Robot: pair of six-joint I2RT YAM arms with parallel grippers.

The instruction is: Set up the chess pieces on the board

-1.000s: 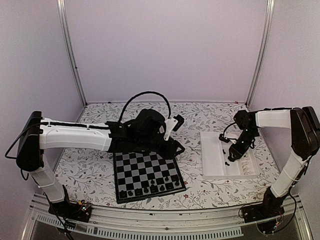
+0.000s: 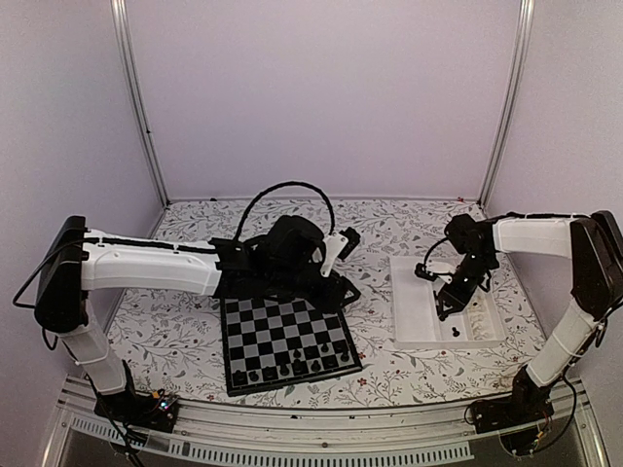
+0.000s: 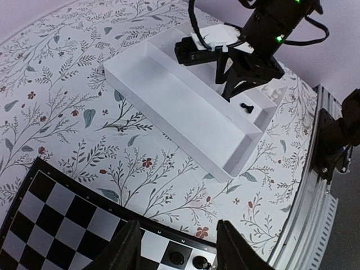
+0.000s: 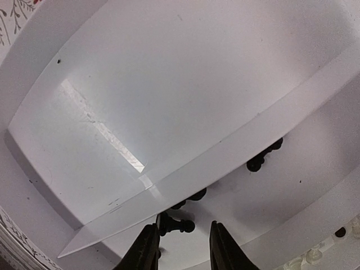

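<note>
The chessboard has several black pieces on its near rows; in the left wrist view two, a black piece and another, stand near its corner. My left gripper hangs above the board, open with nothing between its fingers. A white divided tray lies to the right. My right gripper is over its middle compartment, fingers apart, beside black pieces lying there, including a black piece just beyond the fingertips and another black piece farther along.
White pieces lie in the tray's outer compartment. Patterned tabletop is clear at the back and between board and tray. Walls and metal rails border the table.
My right gripper has moved slightly toward the near left within the tray since a second ago. The left arm is nearly still.
</note>
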